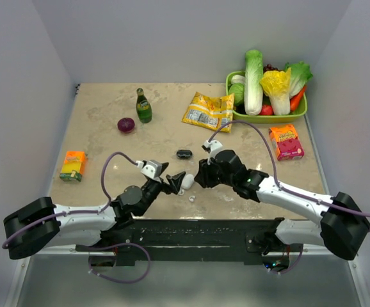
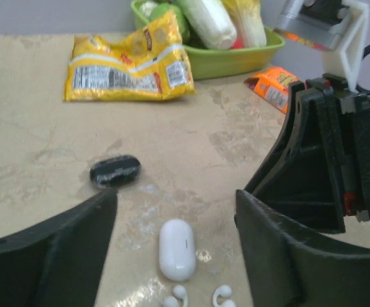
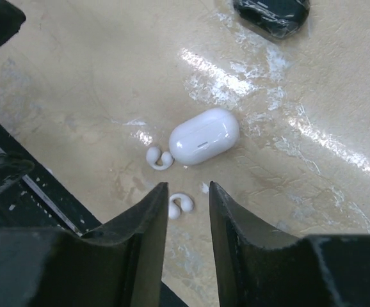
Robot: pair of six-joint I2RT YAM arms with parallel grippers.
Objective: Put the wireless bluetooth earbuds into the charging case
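Observation:
The white capsule-shaped charging case (image 3: 204, 136) lies closed on the table, a thin seam line along its side. Close to its end is one white earbud (image 3: 159, 158); the other earbud (image 3: 180, 204) rests a little farther off. In the left wrist view the case (image 2: 177, 249) shows between the spread fingers of my left gripper, which is open and empty above it. My right gripper is narrowly open, a slim empty gap between its fingertips, in the picture just beside the second earbud. From above, both grippers flank the case (image 1: 187, 181).
A glossy black oval object (image 1: 184, 154) sits behind the case. Farther back are a yellow bag (image 1: 209, 112), a green vegetable basket (image 1: 265, 119), a bottle (image 1: 143, 107) and an onion (image 1: 126, 125). Boxes stand at both sides. My two grippers are close together.

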